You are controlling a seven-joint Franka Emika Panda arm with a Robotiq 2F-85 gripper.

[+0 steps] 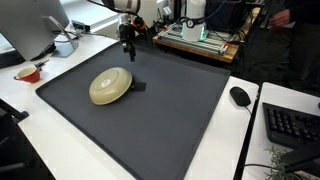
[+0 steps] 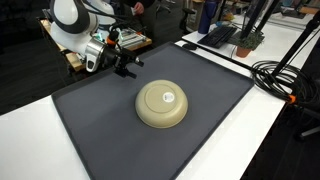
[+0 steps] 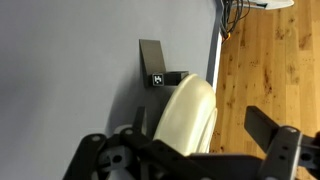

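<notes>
A tan bowl [image 1: 110, 86] lies upside down on the dark grey mat, its base turned up with a white sticker [image 2: 168, 97] on it. A small black object [image 1: 138, 86] sits at its right edge; the wrist view shows it as a dark block [image 3: 152, 60] close to the rim. My gripper [image 2: 124, 69] is open over the mat's far-end edge, apart from the bowl. Between the spread fingers in the wrist view, the bowl's pale side [image 3: 187, 115] shows beyond them, partly hidden at the bottom.
A red cup [image 1: 28, 74] stands on the white table left of the mat. A mouse [image 1: 240, 97] and keyboard [image 1: 292, 128] are on the right. Coiled black cable [image 2: 282, 78] lies on the table beside the mat. Most of the mat is clear.
</notes>
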